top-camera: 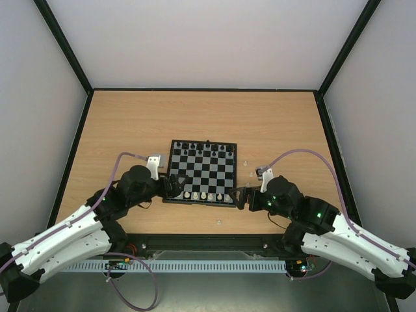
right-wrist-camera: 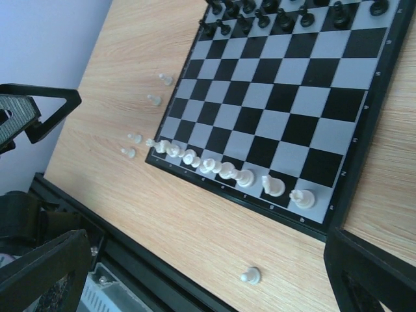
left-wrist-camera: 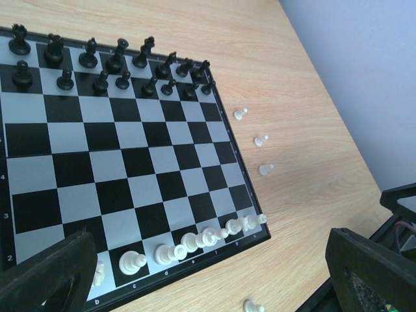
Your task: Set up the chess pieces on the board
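The chess board (top-camera: 203,169) lies on the wooden table. Black pieces (left-wrist-camera: 55,49) stand in two rows along its far edge. White pieces (left-wrist-camera: 132,262) line the near edge. Loose white pieces stand right of the board (left-wrist-camera: 260,140) and one in front of it (right-wrist-camera: 251,275). My left gripper (top-camera: 175,185) is open over the board's near left corner, with no piece between its fingers. My right gripper (top-camera: 239,196) is open beside the board's near right corner, also empty.
The table (top-camera: 130,110) is bare behind the board. Dark frame rails and walls edge the workspace.
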